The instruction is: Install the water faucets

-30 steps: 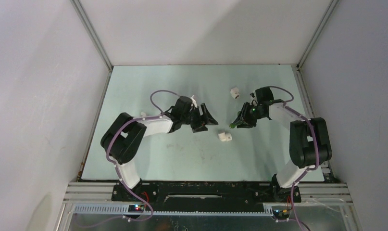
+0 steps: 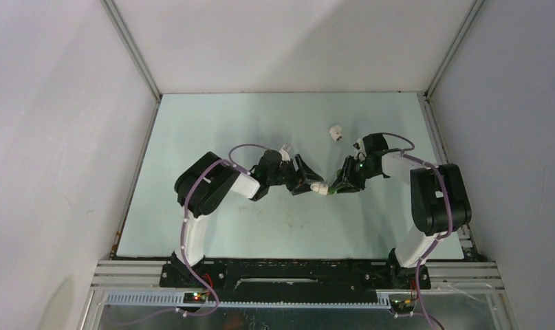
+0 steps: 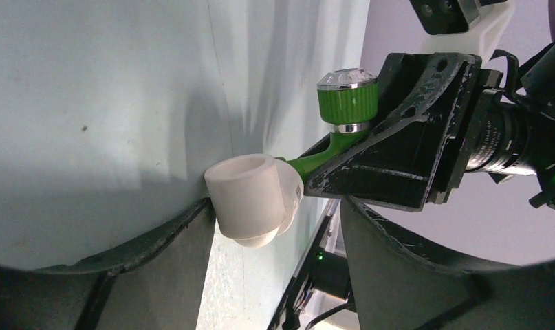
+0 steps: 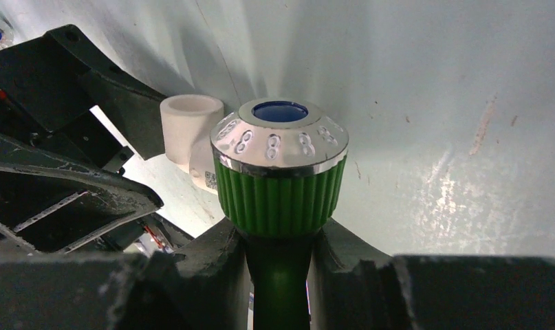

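A white pipe fitting (image 3: 250,196) lies on the board between the fingers of my left gripper, which stands part open; a gap shows on the right finger's side. My right gripper (image 2: 340,184) is shut on a green faucet (image 3: 348,106) with a silver cap. In the right wrist view the faucet (image 4: 280,192) hides much of the fingertips and shows a blue disc on top. The faucet's green end meets the fitting's side opening; how deep it sits cannot be made out. From above, both grippers face each other across the fitting (image 2: 320,188).
Another white fitting (image 2: 336,133) lies farther back on the pale board (image 2: 192,124). The two grippers are very close together. Open board stretches in front of them and to the back left.
My left gripper has come right and forward until its fingers flank the fitting. The right gripper has brought the faucet from behind the fitting down to its right side.
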